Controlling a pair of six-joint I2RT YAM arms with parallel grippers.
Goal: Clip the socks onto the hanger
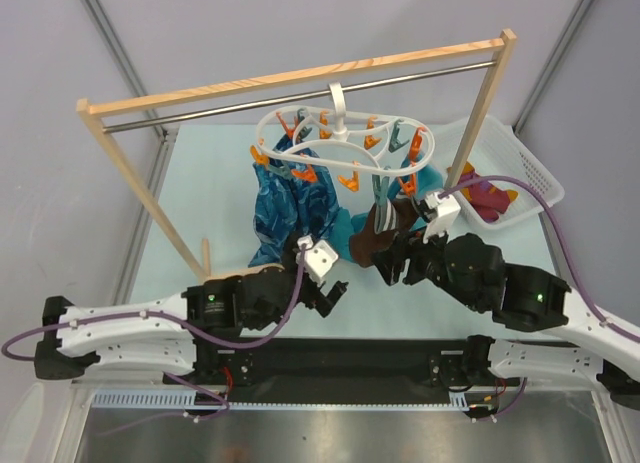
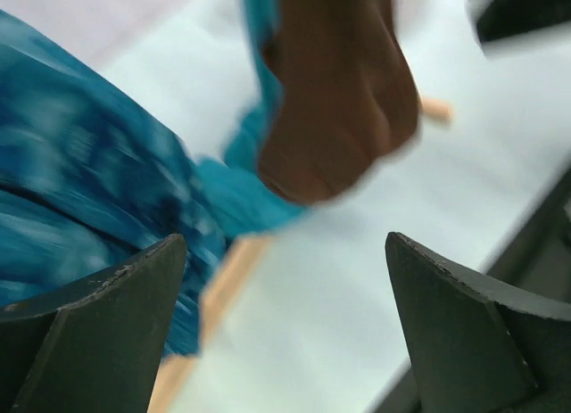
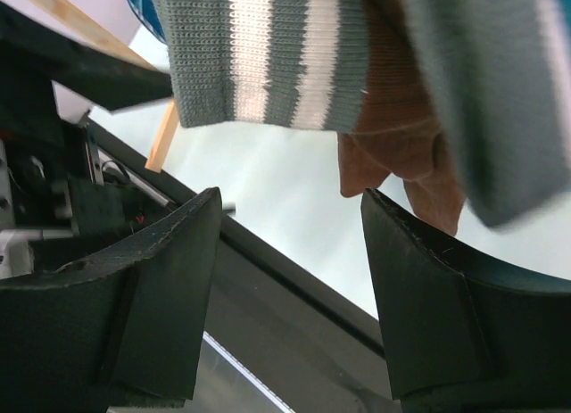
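A white oval hanger [image 1: 340, 133] with orange and teal clips hangs from the wooden rack's rod. Blue crinkled fabric [image 1: 280, 208], brown fabric [image 1: 372, 241] and teal fabric [image 2: 241, 199] hang below it. A grey-and-white striped sock [image 3: 268, 56] hangs just ahead of my right gripper [image 1: 397, 263], beside the brown fabric. In the right wrist view my right gripper stands part open, its fingers apart with nothing gripped. My left gripper [image 1: 330, 293] is open and empty, below the blue and brown fabric, as the left wrist view also shows.
A white basket [image 1: 525, 163] holding red and yellow socks sits at the right behind the rack post. The wooden frame [image 1: 140, 183] spans the table. The pale tabletop [image 1: 200, 163] is clear at the left. A dark front edge runs below the arms.
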